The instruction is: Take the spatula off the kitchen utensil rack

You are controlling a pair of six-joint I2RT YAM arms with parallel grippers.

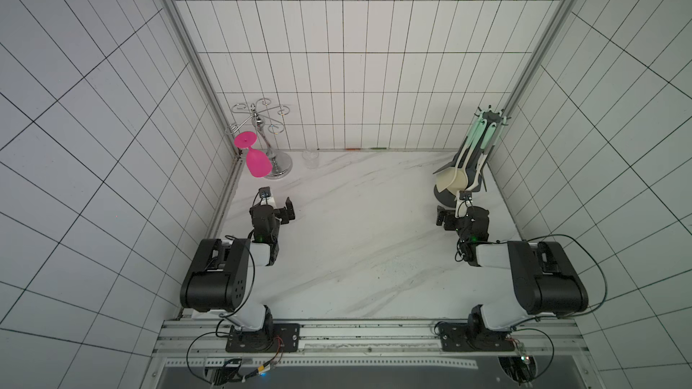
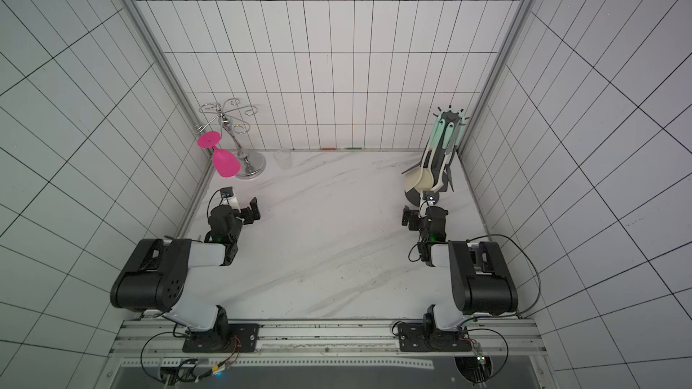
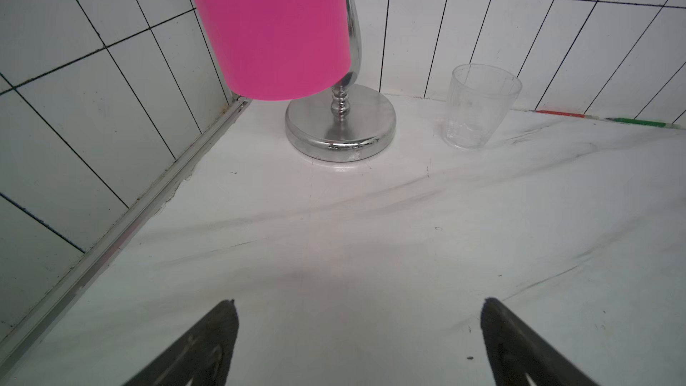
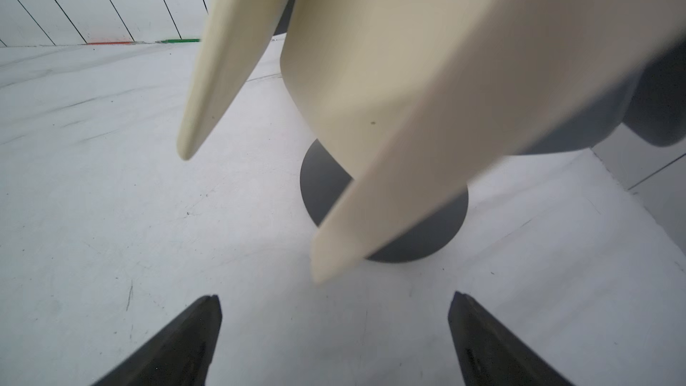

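The utensil rack, with a round dark base, stands at the right back of the table. Several utensils with mint-green handles hang around it, cream and dark heads downward. In the right wrist view the cream utensil heads fill the upper middle; which of the utensils is the spatula I cannot tell for sure. My right gripper is open just in front of the rack, nothing between its fingers. On the left side my left gripper is open too, with bare table between its fingers.
At the back left a chrome stand holds a hanging pink goblet. A clear plastic cup stands to its right. Red and green pens lie along the back wall. The table's middle is bare; tiled walls close three sides.
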